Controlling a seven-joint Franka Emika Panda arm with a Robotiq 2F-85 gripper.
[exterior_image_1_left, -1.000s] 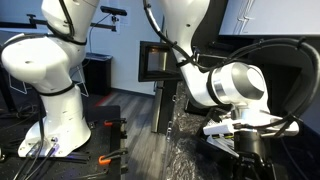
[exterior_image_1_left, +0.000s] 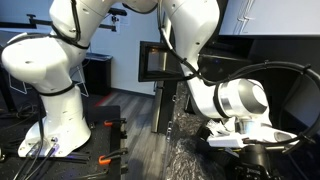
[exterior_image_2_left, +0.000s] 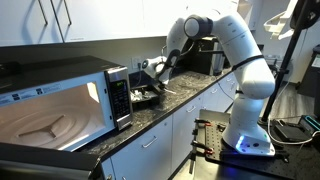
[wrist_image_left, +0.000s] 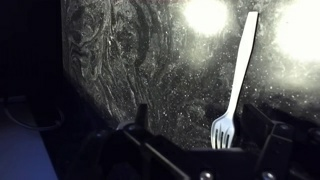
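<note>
A white fork (wrist_image_left: 236, 75) lies on the dark marbled countertop (wrist_image_left: 120, 55) in the wrist view, its handle pointing up and its tines toward the bottom edge. My gripper stands open around the tine end in that view, with its dark fingers (wrist_image_left: 140, 120) apart to either side. Whether anything touches the fork cannot be told. In exterior view 1 my gripper (exterior_image_1_left: 256, 158) points down low at the right, and its fingertips are hard to make out against the dark surroundings. The fork cannot be made out in the exterior views.
A microwave (exterior_image_2_left: 60, 110) stands on the counter in exterior view 2. Beyond it is a dark sink or rack area (exterior_image_2_left: 146, 101) with pale items, close to the arm. White cabinets (exterior_image_2_left: 145, 155) run below, and clamps (exterior_image_1_left: 113, 155) line a table edge.
The arm's wrist and gripper have shifted slightly right and downward in exterior view 1. Nothing else there has visibly moved.
</note>
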